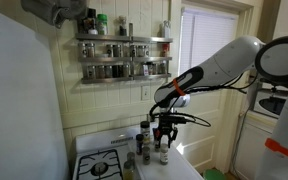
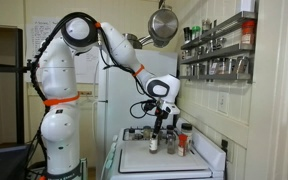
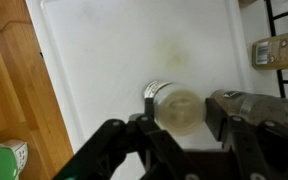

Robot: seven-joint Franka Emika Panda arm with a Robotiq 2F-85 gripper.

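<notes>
A small jar with a round tan lid [image 3: 180,110] stands on the white surface, seen from above in the wrist view. In exterior view 1 the pale jar [image 1: 164,155] is just under my gripper [image 1: 165,140]. Exterior view 2 shows it as a white jar [image 2: 154,145] below the arm. The fingers of my gripper stand part open on either side of the lid, with narrow gaps showing beside it. The jar's lower body is mostly hidden by its lid from above.
Close by the right finger lies a dark-topped glass jar [image 3: 259,108], with another spice jar [image 3: 277,50] beyond it. A stove [image 1: 99,165] is on the left in exterior view 1. Shelves of jars [image 1: 124,50] hang on the wall. The white counter [image 3: 94,50] is bare on the left.
</notes>
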